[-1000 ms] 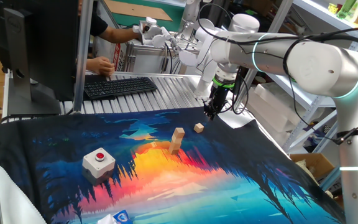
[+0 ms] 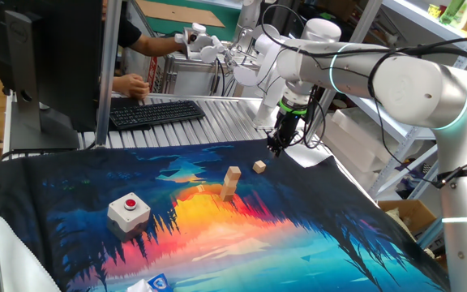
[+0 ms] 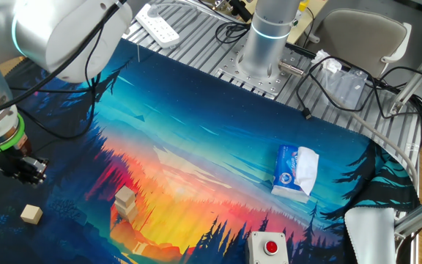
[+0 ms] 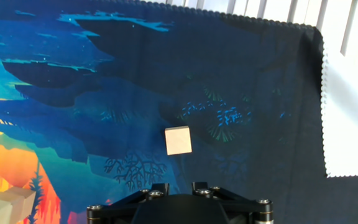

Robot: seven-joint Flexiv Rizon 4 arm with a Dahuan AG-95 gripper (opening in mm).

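A single light wooden cube [image 4: 179, 141] lies on the dark part of the printed cloth, ahead of the fingertips in the wrist view. The same loose cube [image 2: 259, 166] shows in exterior view 1, and again in exterior view 2 as a cube [image 3: 31, 214] near the left edge. My gripper hangs above the cloth, a little to one side of this cube and not touching it. Its fingers stand apart with a gap and nothing between them. A small upright stack of wooden blocks [image 2: 231, 183] stands on the orange print, also in exterior view 2 [image 3: 125, 203].
A grey box with a red button [image 2: 129, 215] sits on the cloth. Near it lies a blue and white tissue pack [image 3: 295, 173]. A monitor [image 2: 47, 73] and keyboard [image 2: 156, 114] stand beyond the cloth. Around the loose cube the cloth is clear.
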